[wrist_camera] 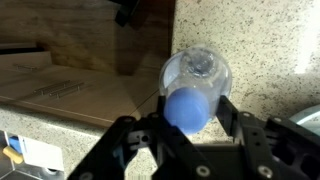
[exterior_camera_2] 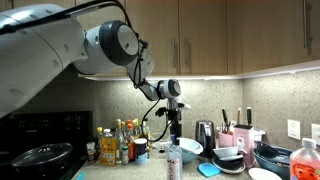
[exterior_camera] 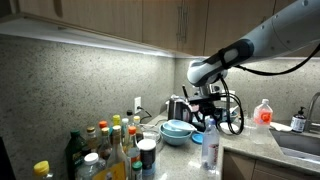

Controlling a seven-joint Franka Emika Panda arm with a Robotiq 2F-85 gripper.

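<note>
A clear bottle with a blue cap (wrist_camera: pixel 187 108) stands on the counter close to its front edge. In exterior view 1 the bottle (exterior_camera: pixel 211 148) is upright below my gripper (exterior_camera: pixel 208 112), and the second exterior view shows the gripper (exterior_camera_2: pixel 175 132) right above the bottle (exterior_camera_2: pixel 174 163). Looking down in the wrist view, the dark fingers (wrist_camera: pixel 128 132) stand apart on either side of the bottle's top. Whether they touch it cannot be made out.
Several bottles (exterior_camera_2: pixel 124 138) stand to one side. Light blue bowls (exterior_camera: pixel 176 132) sit behind the bottle. A sink (exterior_camera: pixel 297 145) lies at the right in exterior view 1, with a clear jug (exterior_camera: pixel 263 113) near it.
</note>
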